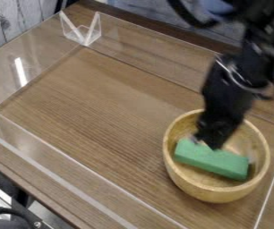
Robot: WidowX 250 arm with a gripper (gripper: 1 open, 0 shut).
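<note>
A green block (pixel 211 159) lies inside a round wooden bowl (pixel 187 179) at the lower right of the camera view. My gripper (pixel 209 127) hangs over the bowl, blurred, with its fingers reaching down above or near the block's back side. Whether the fingers touch the block, and how wide they stand, is not clear through the blur.
The wooden table (pixel 86 107) is mostly clear across its left and middle. A clear plastic holder (pixel 82 29) stands at the back left. Dark cables lie at the lower left edge.
</note>
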